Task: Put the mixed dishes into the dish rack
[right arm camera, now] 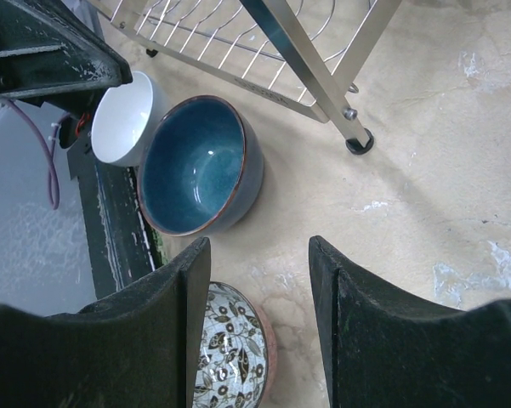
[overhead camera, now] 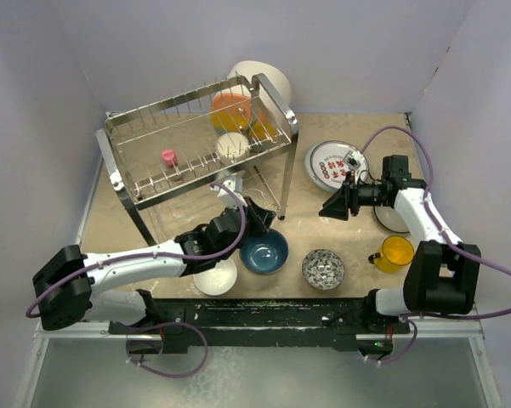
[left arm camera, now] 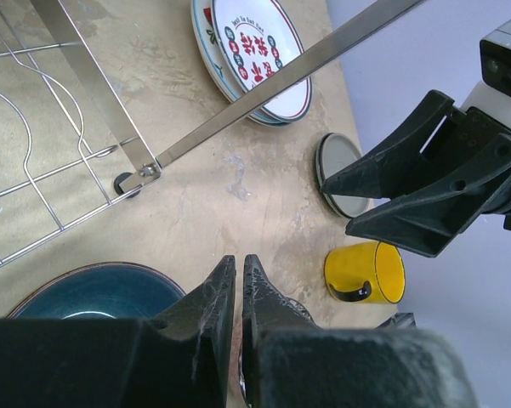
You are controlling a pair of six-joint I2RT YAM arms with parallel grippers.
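Note:
My left gripper point(overhead camera: 270, 221) is shut near the rack's front right leg, beside the far rim of the blue bowl point(overhead camera: 264, 252); nothing shows between its fingers. Part open and empty, my right gripper hangs above the counter, between the plates and the patterned bowl point(overhead camera: 323, 269). That bowl sits right of the blue one, and a white bowl point(overhead camera: 215, 278) is on its left. Stacked plates point(overhead camera: 332, 166) with red lettering lie at the back. A yellow mug point(left arm camera: 366, 272) stands at the right, near small grey plates point(left arm camera: 340, 161).
The metal dish rack point(overhead camera: 157, 200) fills the back left, its upper tier holding an orange dish point(overhead camera: 230, 110), a white cup point(overhead camera: 232, 147) and a pink item point(overhead camera: 169, 157). A large white object point(overhead camera: 268, 75) stands behind it. Bare counter point(right arm camera: 408, 212) lies right of the rack leg.

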